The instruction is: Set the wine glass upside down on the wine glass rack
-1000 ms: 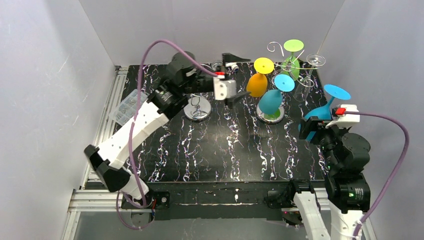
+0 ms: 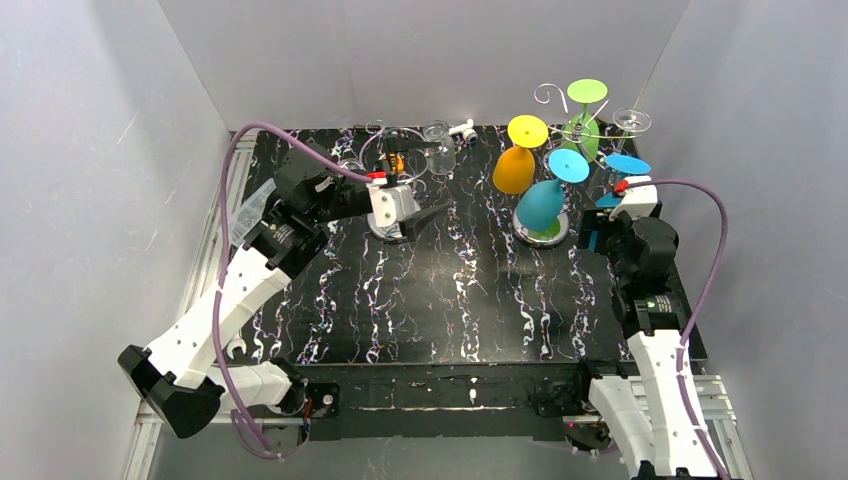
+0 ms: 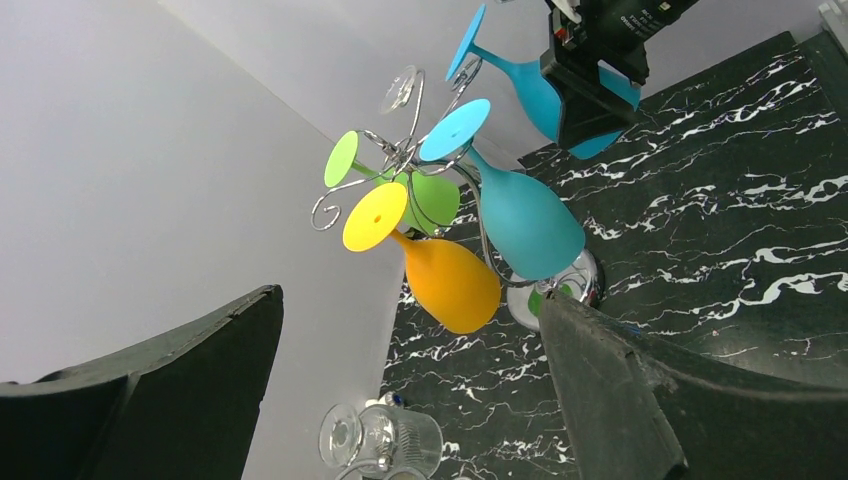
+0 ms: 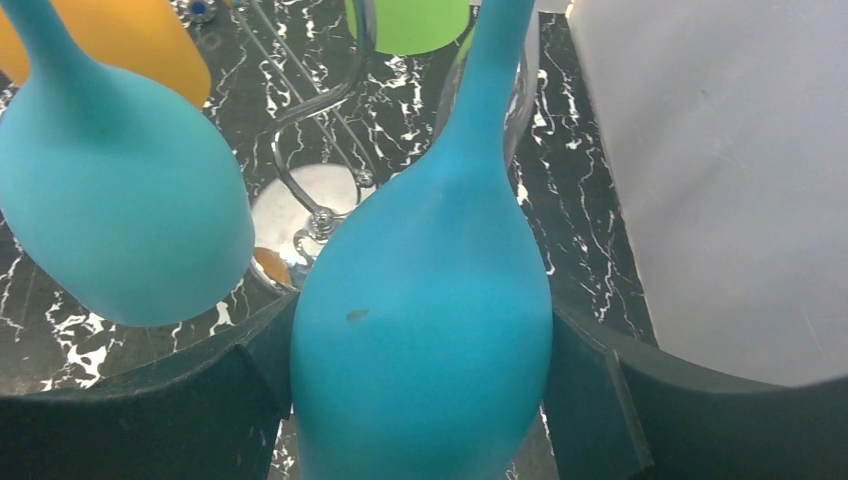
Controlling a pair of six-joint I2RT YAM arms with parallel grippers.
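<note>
A blue wine glass, bowl down and foot up, is held by its bowl (image 4: 420,330) in my right gripper, which is shut on it. Its blue foot (image 2: 628,165) is at the right side of the wire rack (image 3: 402,155), close to a rack arm in the left wrist view; whether the stem sits in the loop I cannot tell. On the rack hang a teal glass (image 2: 541,207), an orange glass (image 2: 514,171), a green glass (image 2: 582,130) and a clear glass (image 2: 631,122), all upside down. My left gripper (image 2: 430,183) stands open and empty at the left, away from the rack.
A second wire rack, its round base (image 2: 388,228) partly under the left arm, carries a clear glass (image 2: 439,150). A clear plastic box (image 2: 250,208) lies at the left edge. Grey walls close the sides and back. The front middle of the marble table (image 2: 470,310) is free.
My right gripper has carried the blue glass left and toward the back, up to the rack's right side. The left arm has pulled back to the left, its gripper open throughout.
</note>
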